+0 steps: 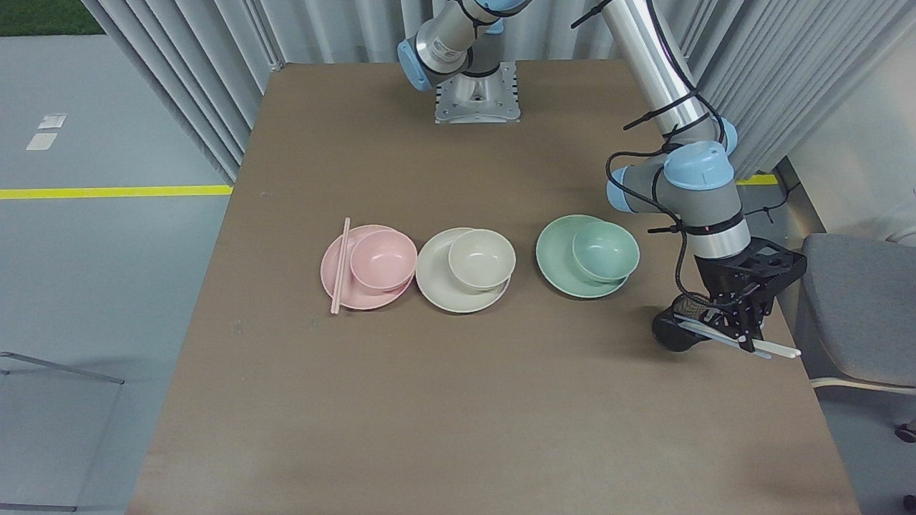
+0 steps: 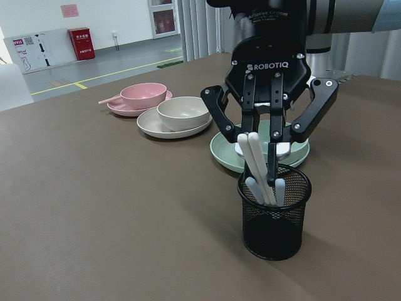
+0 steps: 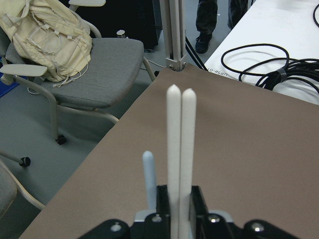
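Observation:
My black gripper (image 2: 259, 144) is shut on a pair of white chopsticks (image 3: 179, 149), held over a black mesh cup (image 2: 271, 232) near the table's right edge. In the left view the chopsticks' lower part is at the cup's mouth, alongside light blue chopsticks (image 3: 150, 177) standing in it. A green plate with a green bowl (image 1: 606, 250) lies left of the cup in the front view.
A white bowl on a plate (image 1: 481, 257) and a pink bowl on a plate (image 1: 383, 258), with pink chopsticks (image 1: 340, 266), line the table's middle. My arm's base (image 1: 476, 107) stands at the back. The near table is clear.

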